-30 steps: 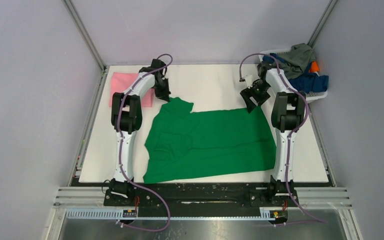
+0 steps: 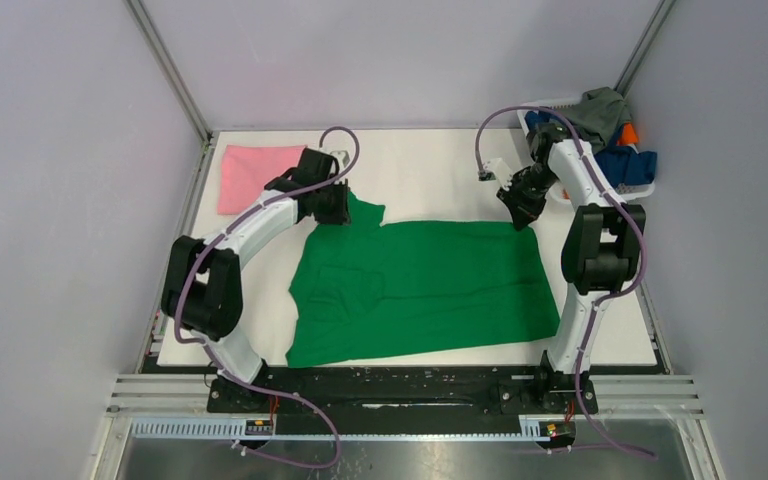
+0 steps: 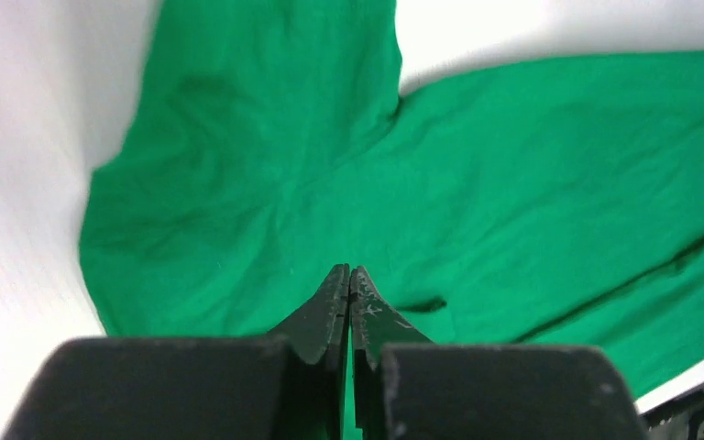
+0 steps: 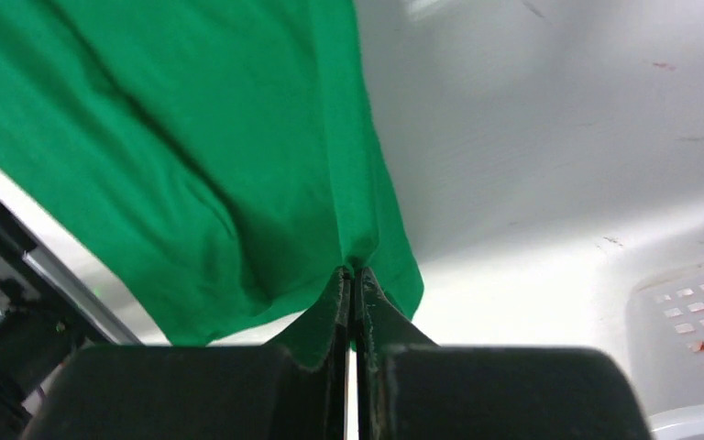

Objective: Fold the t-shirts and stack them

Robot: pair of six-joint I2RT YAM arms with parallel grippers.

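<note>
A green t-shirt [image 2: 420,290] lies spread across the white table, its upper-left part reaching toward the back. Above that part my left gripper is shut, with green cloth below it and nothing seen between its fingers. My right gripper is shut at the far right end of the shirt [image 4: 238,165], where a narrow strip of the edge runs up to its fingertips; the edge looks pinched there. A pink folded cloth [image 2: 255,175] lies at the back left.
A white basket [image 2: 638,188] of dark blue, grey-green and orange clothes stands at the back right. Bare table [image 2: 430,170] shows behind the shirt and along both sides.
My left gripper has moved toward the front, over the shirt. My right gripper has shifted slightly frontward and right, and is now shut at the shirt's corner.
</note>
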